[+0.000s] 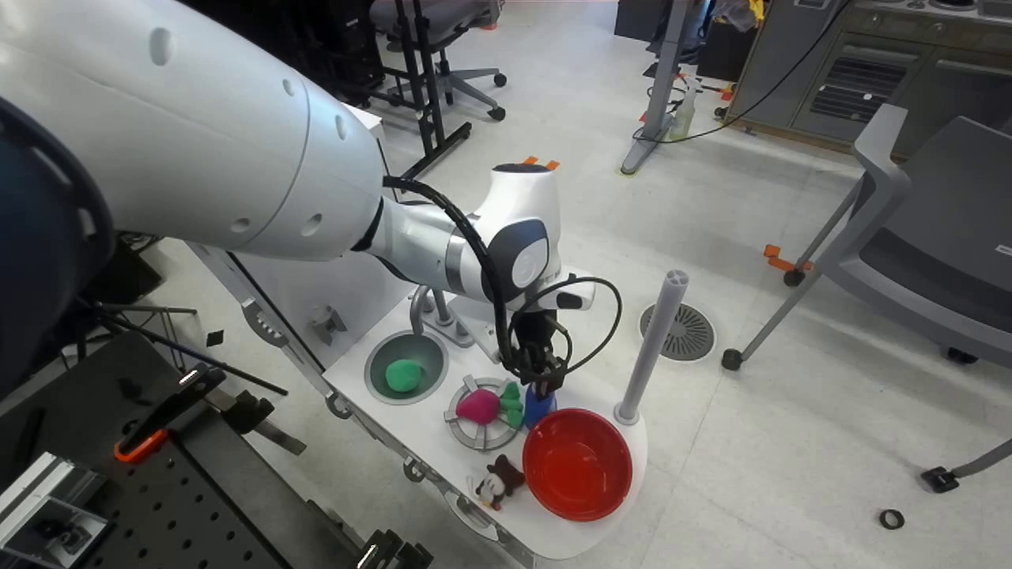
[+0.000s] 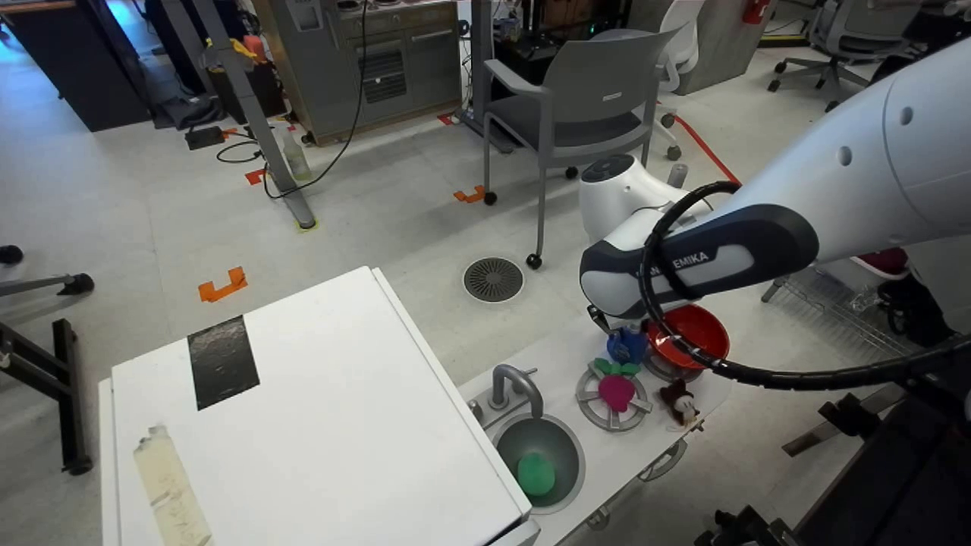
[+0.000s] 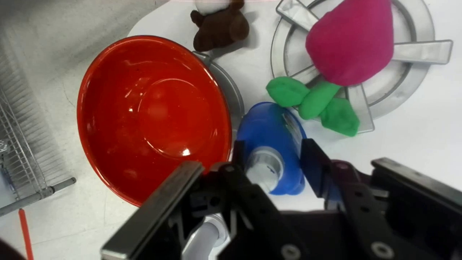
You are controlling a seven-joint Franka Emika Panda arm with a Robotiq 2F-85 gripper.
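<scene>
In the wrist view, a blue bottle (image 3: 270,130) with a pale cap (image 3: 265,169) stands between the two fingers of my gripper. One black fingertip (image 3: 312,164) is close against the bottle's right side; the other is at its left, by the bowl. Whether both press on it is unclear. The fingers stand part open around it. In the first exterior view my gripper (image 1: 542,384) is over the bottle (image 1: 538,406), hiding its top. A red bowl (image 3: 151,117) sits right beside the bottle, empty.
A pink plush beet with green leaves (image 3: 353,43) rests on the stove burner (image 3: 422,86), its leaves close to the bottle. A brown plush toy (image 3: 223,30) lies beyond the bowl. The sink (image 1: 432,370) holds a green item (image 1: 404,375). A grey post (image 1: 655,341) rises at the counter's edge.
</scene>
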